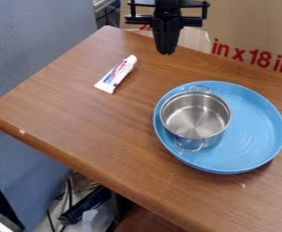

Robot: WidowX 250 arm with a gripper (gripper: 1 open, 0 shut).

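A white toothpaste tube (116, 74) lies on the wooden table (82, 122) at the upper left. A steel pot (195, 120) with wire handles sits on a blue plate (258, 131) at the right. My black gripper (166, 47) hangs at the top centre, above the back of the table, right of and higher than the tube. Whether it is open or shut is hard to tell.
A cardboard sheet (246, 36) with red printing stands behind the table. A grey-blue surface borders the table's left side, with cables and clutter below the front left edge. The middle and front left of the table are clear.
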